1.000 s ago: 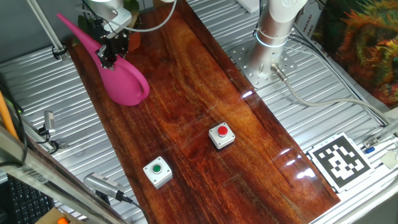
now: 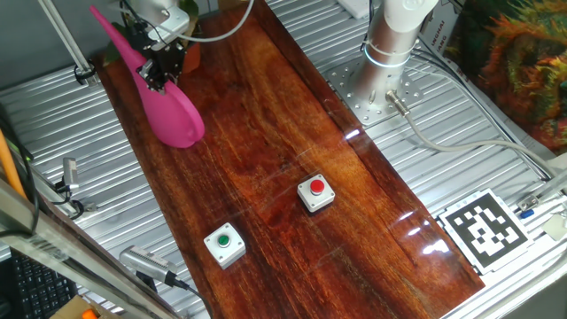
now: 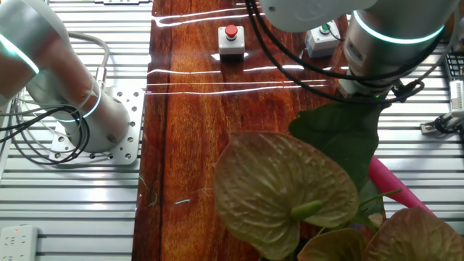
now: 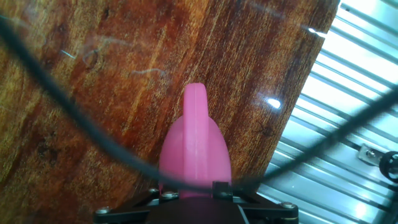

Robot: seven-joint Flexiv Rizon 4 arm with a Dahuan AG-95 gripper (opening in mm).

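A pink watering can [image 2: 171, 115] with a long spout is at the far left end of the wooden board in exterior view 1. My gripper [image 2: 159, 80] is at its upper part, seemingly shut on the handle. From the wrist view, the can's pink handle [image 4: 196, 134] runs straight down between the fingers of the gripper, whose tips are partly hidden by it. Only the pink spout [image 3: 397, 185] shows in exterior view 2, behind leaves. Whether the can's base touches the board I cannot tell.
A potted plant [image 3: 286, 192] with broad leaves stands close to the can. Toward the other end of the board are a red button box [image 2: 316, 193] and a green button box [image 2: 225, 245]. The middle of the wooden board [image 2: 257, 124] is clear. A cable [image 4: 68, 109] crosses the wrist view.
Over the last second the can has turned together with my gripper; its spout tip has moved right and its handle loop now shows edge-on. In the last second little else has changed.
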